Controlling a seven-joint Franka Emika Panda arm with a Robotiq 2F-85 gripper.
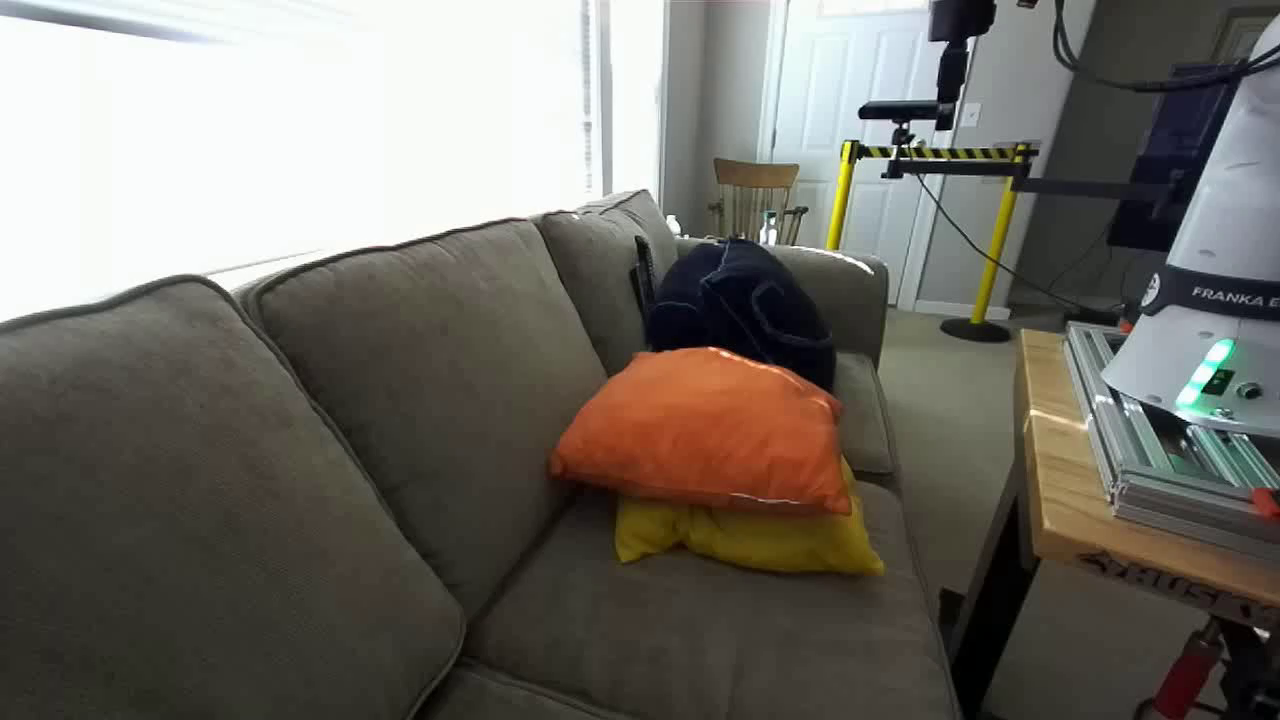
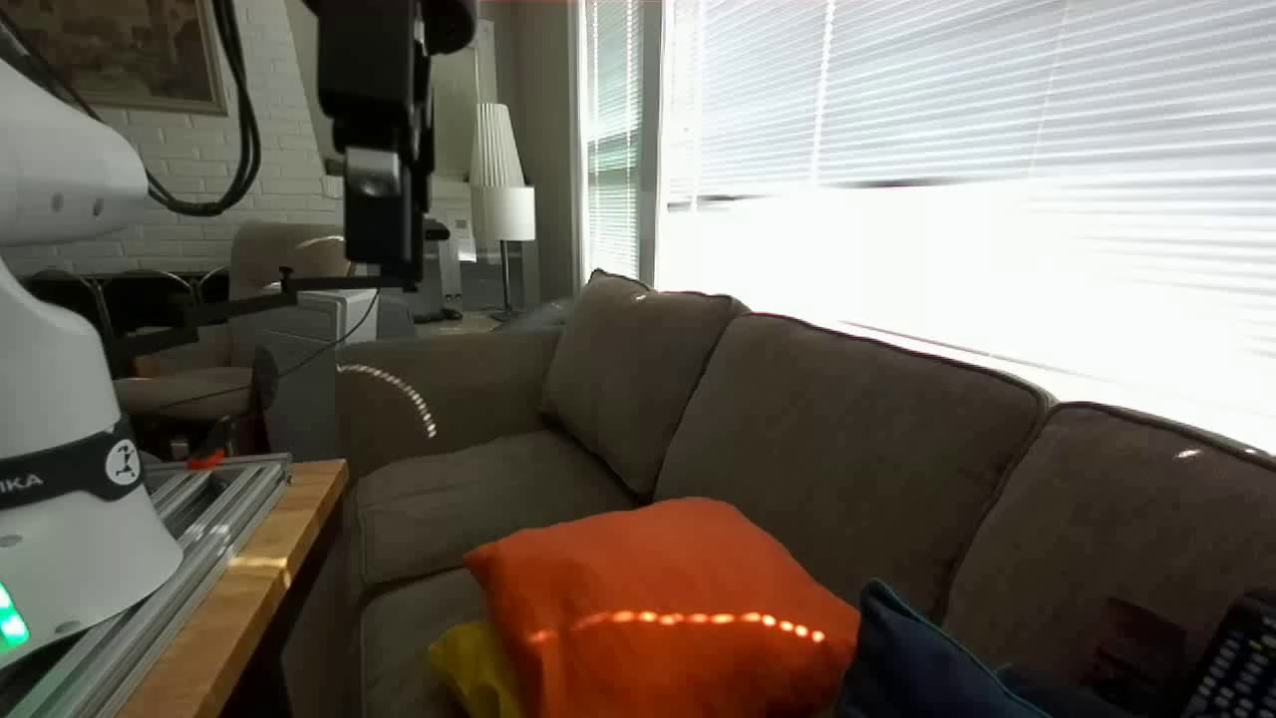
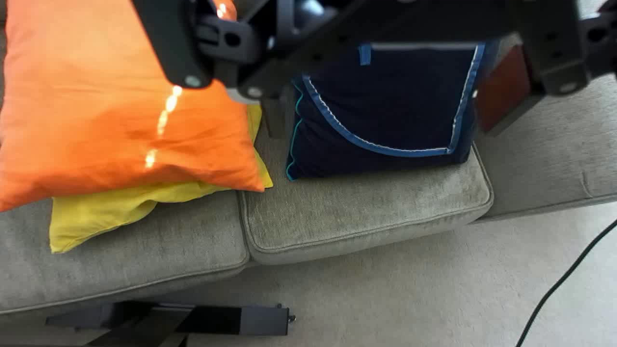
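High above the sofa, my gripper [image 1: 948,106] [image 2: 385,221] points down with its fingers wide apart and nothing between them. An orange pillow [image 1: 708,426] [image 2: 670,598] [image 3: 110,115] lies on the sofa seat. Partly under it is a yellow pillow [image 1: 768,538] [image 2: 476,664] [image 3: 104,217]. Beside these sits a dark navy cushion [image 1: 744,306] [image 2: 921,658] [image 3: 393,104] with lighter blue trim; the wrist view has it behind the open fingers, part of it hidden by the gripper body.
The grey sofa [image 1: 396,360] runs along a bright window. A black remote [image 2: 1238,658] rests near the navy cushion. My arm's base stands on a wooden bench [image 1: 1080,480] facing the sofa. Seat space is bare beyond the orange pillow. A dark cable [image 3: 567,277] crosses the floor.
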